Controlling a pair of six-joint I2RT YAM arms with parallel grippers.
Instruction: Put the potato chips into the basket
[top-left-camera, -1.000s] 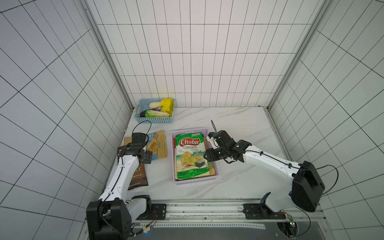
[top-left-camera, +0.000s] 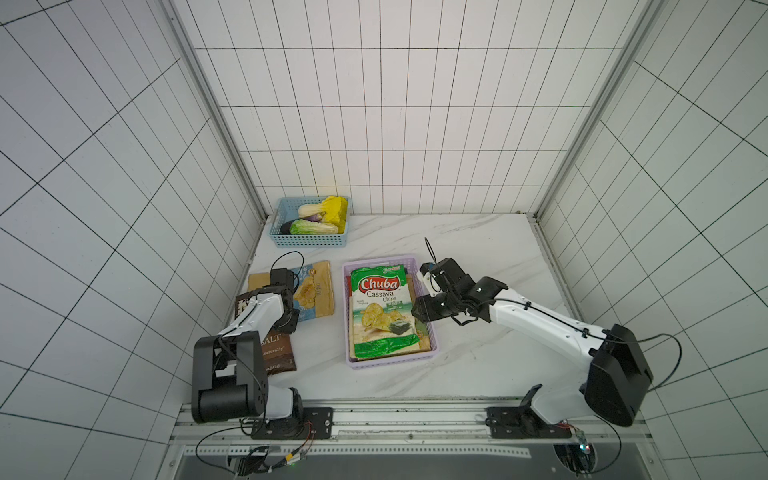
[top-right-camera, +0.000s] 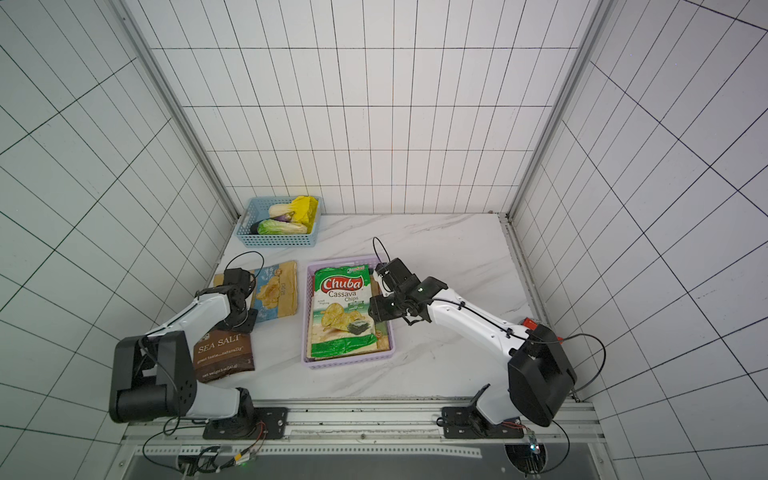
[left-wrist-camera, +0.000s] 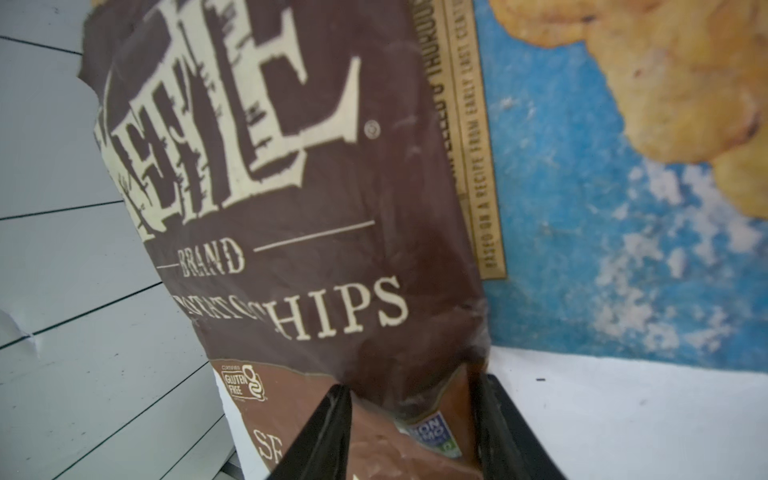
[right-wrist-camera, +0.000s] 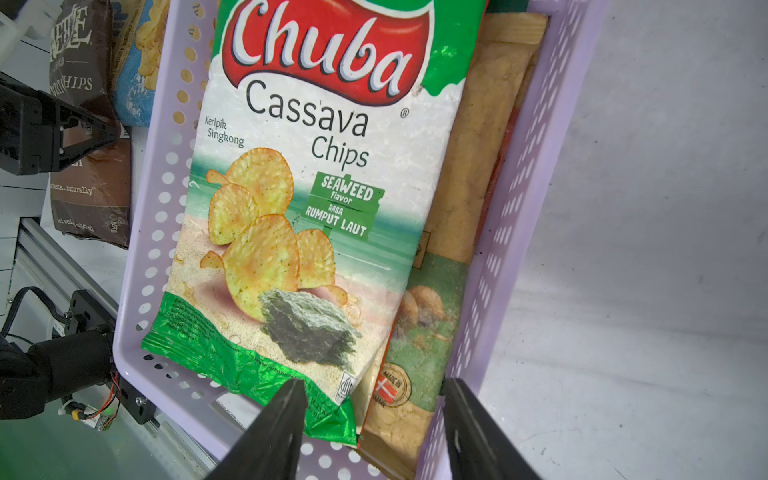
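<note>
A brown potato chips bag (left-wrist-camera: 336, 200) lies on the left of the counter, partly over a tan and blue chips bag (left-wrist-camera: 576, 200). My left gripper is low over the brown bag, its fingers apart on either side of a creased part along one edge. Whether they touch the bag firmly I cannot tell. The lilac basket (right-wrist-camera: 512, 240) stands mid-counter, holding a green and white Chuba chips bag (right-wrist-camera: 320, 184) on top of tan packs (right-wrist-camera: 448, 160). Over the basket's right side hangs my right gripper, open, nothing held between its fingers.
Behind, at the back left, a blue basket (top-left-camera: 310, 240) holds vegetables and a yellow pack. Free counter (top-left-camera: 488, 240) lies right of the lilac basket. The tiled wall is close on the left.
My left arm has folded back and its gripper has come down slightly toward the front over the brown bag. The right gripper has shifted a little to the right. The basket has not moved.
</note>
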